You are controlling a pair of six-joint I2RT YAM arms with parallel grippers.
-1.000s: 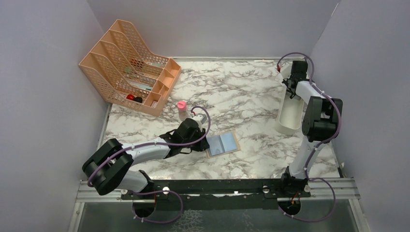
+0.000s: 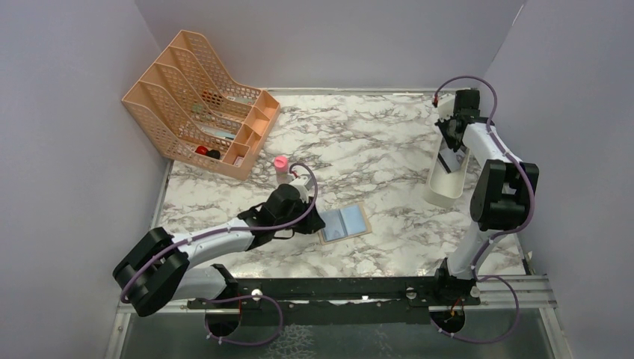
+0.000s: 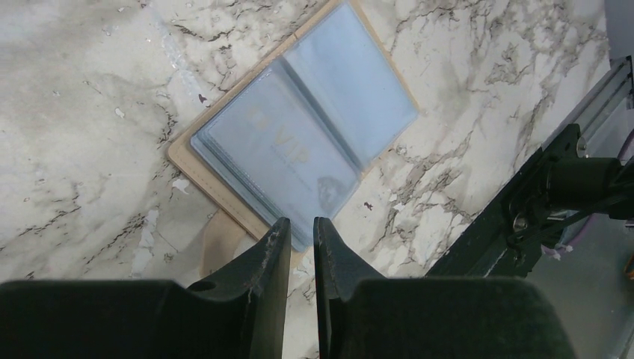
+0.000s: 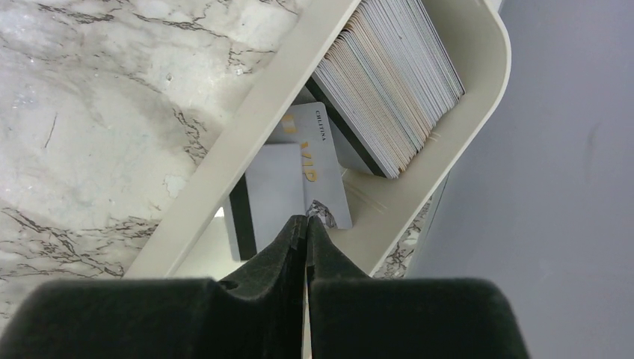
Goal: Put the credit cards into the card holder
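An open card holder with clear bluish sleeves (image 3: 258, 138) lies on the table; a faint VIP print shows through one side. Just off its near edge, my left gripper stands partly open, the gap between its fingertips empty. At the far right, a cream box (image 4: 217, 172) holds a tight stack of cards (image 4: 392, 82). Two loose cards lie flat on its floor: a silver VIP card (image 4: 330, 176) and a white card with a black stripe (image 4: 275, 187) overlapping it. Above them my right gripper is shut, with nothing showing between its fingers.
An orange organizer (image 2: 205, 105) with several compartments fills the back left. A pink-capped bottle (image 2: 281, 164) stands behind the left gripper. The table's middle is clear. A wall runs close along the box's right side.
Loose cards now show on the box floor beneath the right gripper, where bare floor showed before. My right gripper closed without catching any of the cards in the cream box. The right arm has shifted slightly right; the left arm has drawn back a little leftward.
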